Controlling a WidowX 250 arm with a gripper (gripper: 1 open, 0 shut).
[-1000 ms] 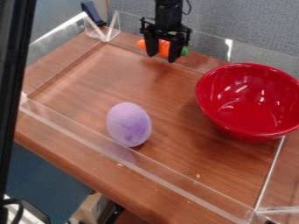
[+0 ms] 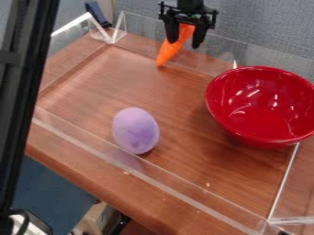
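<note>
My gripper [image 2: 186, 28] is at the top centre, by the back wall of the clear-walled wooden tray [image 2: 86, 92]. An orange carrot-like object [image 2: 171, 51] hangs tilted from between its fingers, pointed end down, so the gripper appears shut on it. A red bowl [image 2: 258, 101] sits on the right side of the tray, and a purple egg-shaped object [image 2: 135, 130] lies in the lower middle.
Clear low walls edge the wooden surface. A small dark blue object [image 2: 97, 15] is at the back left corner. The back left of the surface is otherwise bare.
My gripper has risen, and the orange object has gone from lying flat at the back to hanging tilted beneath it.
</note>
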